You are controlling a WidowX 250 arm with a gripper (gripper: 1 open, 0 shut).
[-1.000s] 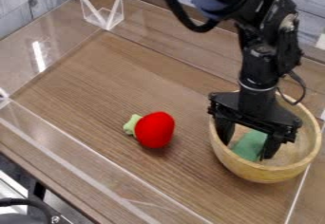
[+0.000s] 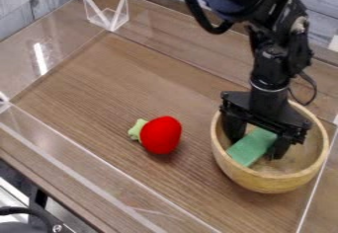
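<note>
My black gripper (image 2: 264,128) hangs down into a wooden bowl (image 2: 299,178) at the right of the camera view, its fingers open around and over a green object (image 2: 248,151) lying in the bowl. Part of the green object is hidden behind the fingers; contact cannot be told. A red object (image 2: 161,136) with a small green part lies on the wooden table, left of the bowl.
The table (image 2: 113,79) is largely clear to the left and back. A clear, angular object (image 2: 106,12) stands near the back left. The table's edge runs along the lower left.
The gripper has shifted slightly within the bowl, and more of the green object now shows below its fingers. The red object has not moved.
</note>
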